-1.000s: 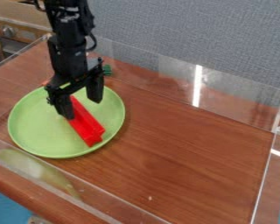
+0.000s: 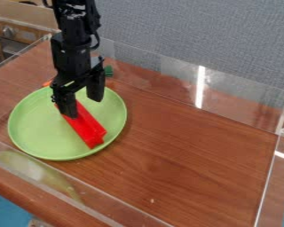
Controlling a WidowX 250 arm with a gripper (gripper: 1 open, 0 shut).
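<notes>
A red elongated block [image 2: 88, 129] lies on a green plate [image 2: 38, 133] on the wooden table. My black gripper [image 2: 81, 103] is low over the plate, at the upper end of the red block, its two fingers apart. Whether a finger touches the block cannot be told from this view.
Small green and orange items [image 2: 106, 72] sit behind the plate, partly hidden by the arm. A clear rim runs round the table [image 2: 204, 160], whose right half is bare. A grey wall stands at the back.
The gripper has shifted slightly from where it was about a second ago. The red block and plate look unmoved.
</notes>
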